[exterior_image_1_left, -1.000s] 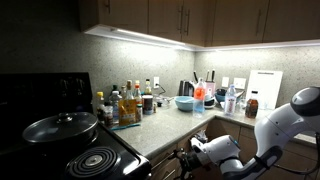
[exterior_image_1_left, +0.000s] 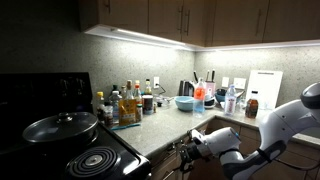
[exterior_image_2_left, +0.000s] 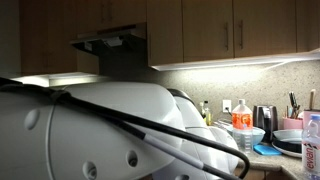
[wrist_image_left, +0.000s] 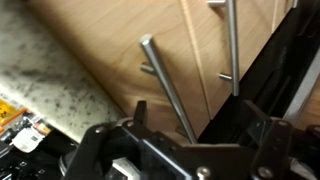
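Low beside the counter's front edge, my gripper (exterior_image_1_left: 185, 155) sits in front of the lower cabinets in exterior view 1. In the wrist view the gripper is open, its dark fingers spread to left and right. A metal bar handle (wrist_image_left: 168, 88) on a wooden cabinet front runs through the space between them in the picture. Whether the bar lies within the fingers in depth, I cannot tell. A second bar handle (wrist_image_left: 233, 45) is mounted further to the upper right. Exterior view 2 has the gripper hidden behind the large white arm (exterior_image_2_left: 110, 115).
A stove (exterior_image_1_left: 95, 160) with a lidded pan (exterior_image_1_left: 60, 127) stands left of the speckled counter (exterior_image_1_left: 165, 130). Several bottles crowd the counter's back. A blue bowl (exterior_image_1_left: 184, 103) and a clear bottle with an orange label (exterior_image_1_left: 199, 98) stand near the corner.
Compared with about a second ago, the arm has shifted slightly in exterior view 1. Objects on the counter have stayed in place.
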